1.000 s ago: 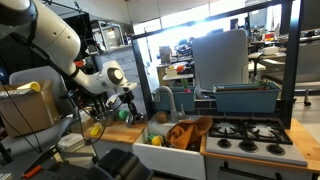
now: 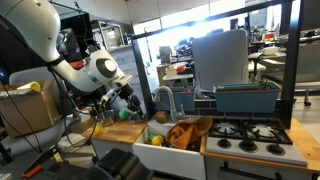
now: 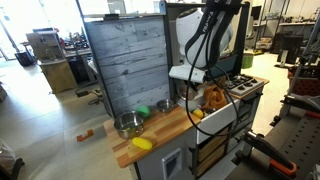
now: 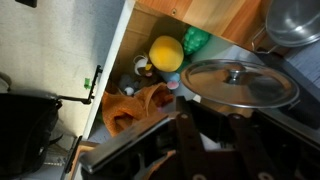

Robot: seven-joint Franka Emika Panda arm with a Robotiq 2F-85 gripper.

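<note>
In the wrist view a round glass pot lid (image 4: 215,84) with a steel rim and knob is at the dark fingers of my gripper. My gripper appears shut on the lid near its rim; the exact contact is dark and hard to make out. From the first exterior view the gripper (image 2: 131,98) hangs above the wooden counter (image 2: 122,132), left of the sink. The second exterior view shows the gripper (image 3: 186,90) near the sink's far end, small and partly hidden.
The white sink (image 2: 178,158) holds an orange item (image 4: 125,108), a yellow ball (image 4: 166,52) and other toys. Steel pots (image 3: 129,123) (image 3: 168,105), a green item (image 3: 143,109) and a yellow item (image 3: 142,142) stand on the counter. A stove (image 2: 254,140) lies to the right.
In the first exterior view the arm has drawn back leftward toward its base, and the gripper has risen a little above the counter. The sink's contents look unchanged.
</note>
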